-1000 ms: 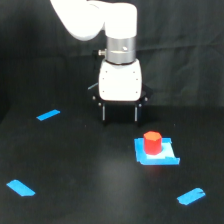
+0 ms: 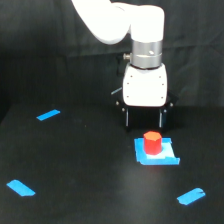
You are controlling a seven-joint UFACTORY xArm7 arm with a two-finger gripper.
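A red six-sided block [image 2: 152, 143] rests on a white square edged with blue tape [image 2: 171, 160], right of the middle of the table. Just above the block in the view, my gripper [image 2: 146, 117] hangs with its two black fingers [image 2: 127, 116] spread apart, so it is open. Nothing shows between them. The fingertips and the block appear apart, but from this angle I cannot tell how far the gripper stands behind or above it.
Strips of blue tape mark the dark table at the far left [image 2: 48, 115], near left [image 2: 20, 188] and near right [image 2: 191, 196]. The table's left and front middle are clear. A dark curtain [image 2: 50, 60] hangs behind.
My arm and open gripper have moved to the right, and slightly nearer the red block in the view. The block and the taped square have not moved.
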